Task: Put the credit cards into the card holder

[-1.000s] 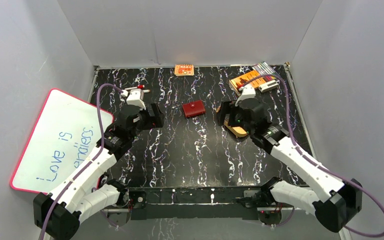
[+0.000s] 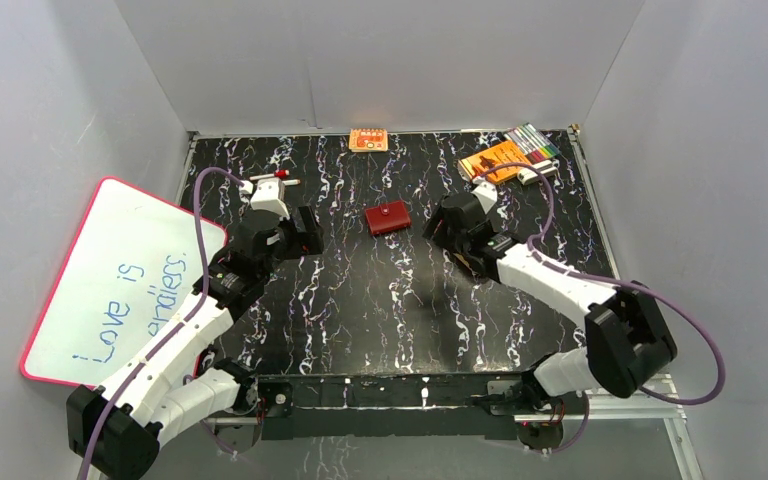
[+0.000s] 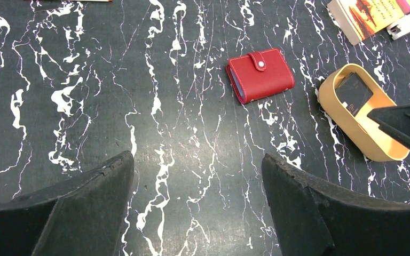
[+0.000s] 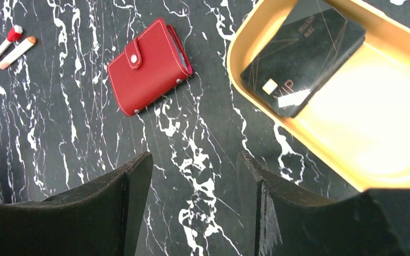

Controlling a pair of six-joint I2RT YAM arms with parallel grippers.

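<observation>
The card holder (image 3: 261, 76), red and snapped closed with a strap, lies flat on the table between both arms. A dark card (image 4: 304, 56), perhaps one of several stacked, leans inside one end of a yellow-orange box (image 3: 347, 120). My right gripper hovers over the table to the right of the holder and near the box; its fingers are partly open and empty. To the left of the holder, my left gripper hangs wide open with nothing between its fingers. In the top view the right arm covers most of the box.
An orange notepad (image 2: 368, 140) sits at the back edge. Books (image 2: 501, 160) and a white stapler-like object (image 2: 537, 172) occupy the back right; markers (image 2: 278, 178) lie back left. A whiteboard (image 2: 120, 285) leans at the left. The table's front middle is clear.
My right gripper went left toward the card holder, while its arm's elbow swung inward. It now covers more of the box. The left arm has barely moved.
</observation>
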